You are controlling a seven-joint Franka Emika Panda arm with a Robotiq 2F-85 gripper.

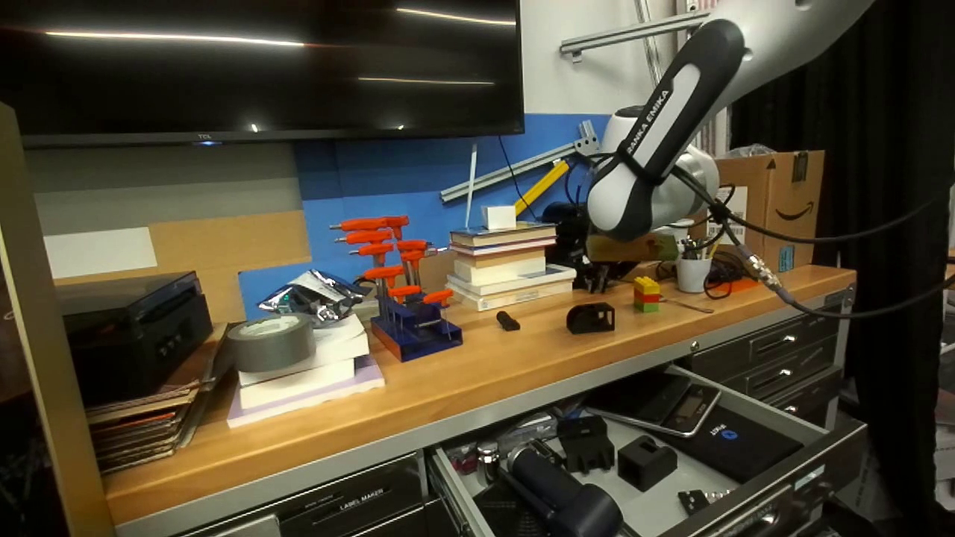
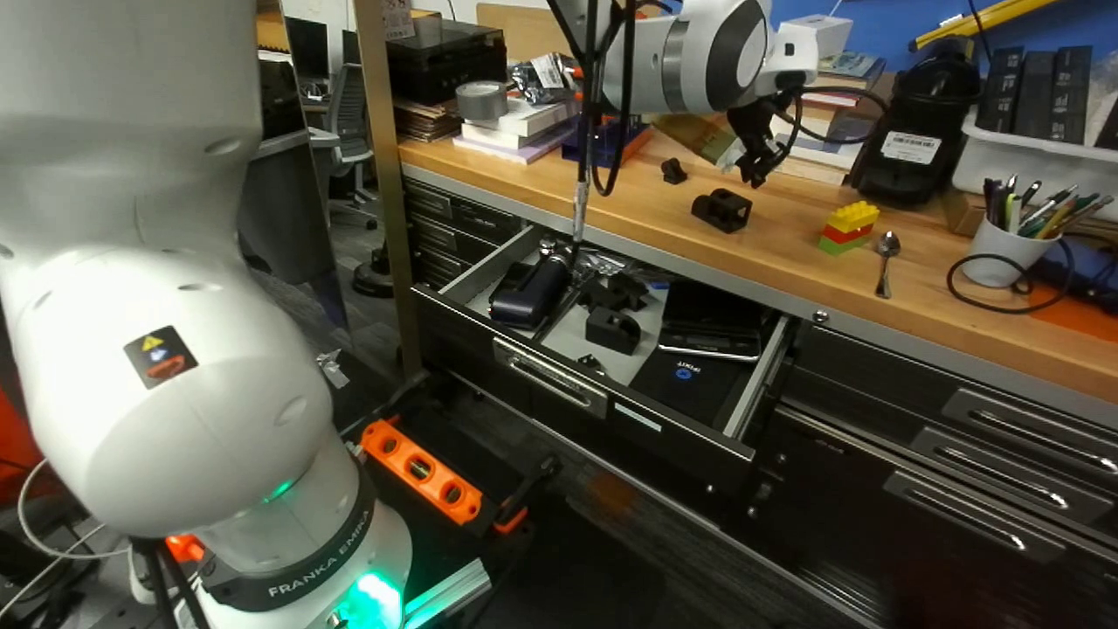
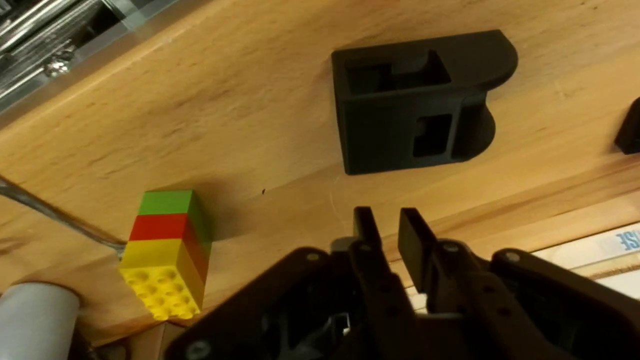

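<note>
My gripper hangs above the workbench, its two fingers a narrow gap apart. Wood shows through between the fingertips and I make out no object there; whether the fingers grip something lower down is unclear. In exterior view 2 the gripper is small and dark in front of the books. A black hollow block with a rounded end lies on the wood just beyond the fingertips in the wrist view, apart from them. To the left stands a stack of yellow, red and green toy bricks.
An open drawer with dark items sticks out below the bench edge. Books are piled behind, left of a pen cup. A spoon and a small black part lie on the wood. The bench front is mostly clear.
</note>
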